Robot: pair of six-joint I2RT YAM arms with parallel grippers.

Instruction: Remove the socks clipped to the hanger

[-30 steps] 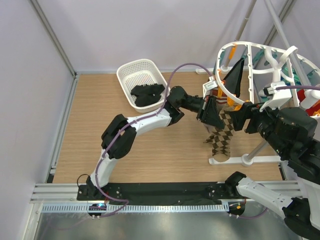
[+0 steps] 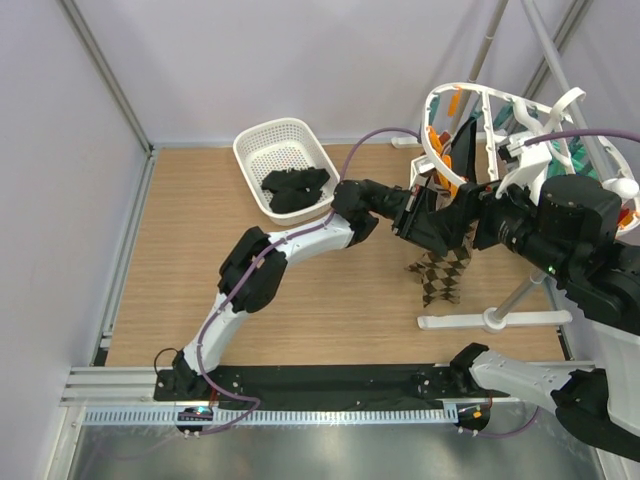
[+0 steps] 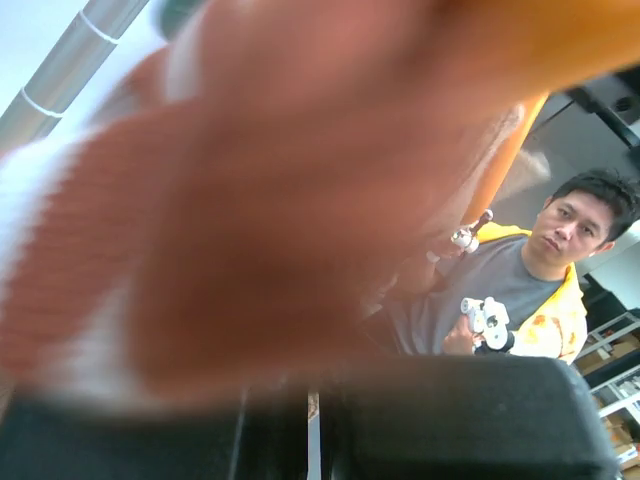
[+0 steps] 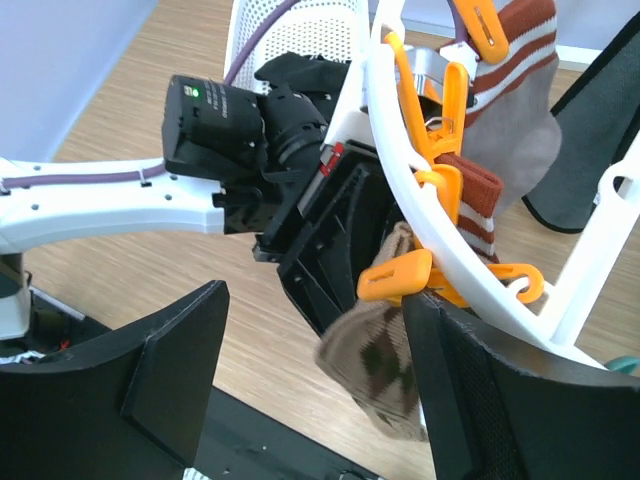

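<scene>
A round white hanger (image 2: 482, 87) with orange clips hangs at the right of the top view. From it hangs a brown checkered sock (image 2: 440, 280), beneath an orange clip (image 4: 396, 276) in the right wrist view. My left gripper (image 2: 428, 236) is shut beside this sock; in its wrist view a narrow gap shows between the fingers, while blurred reddish-brown cloth (image 3: 260, 250) fills the space ahead. My right gripper stands open, its right finger close against the clip and hanger rim. Striped socks (image 4: 520, 80) hang farther along the ring.
A white basket (image 2: 250, 150) holding dark cloth (image 2: 295, 188) stands at the back of the table. The hanger's stand has a white foot (image 2: 530, 319). Left of the arms, the wooden table is clear. A person (image 3: 570, 235) appears in the left wrist view.
My right gripper has moved left, closer to the left gripper. The near part of the hanger ring has shifted left. The left arm has moved a little rightward.
</scene>
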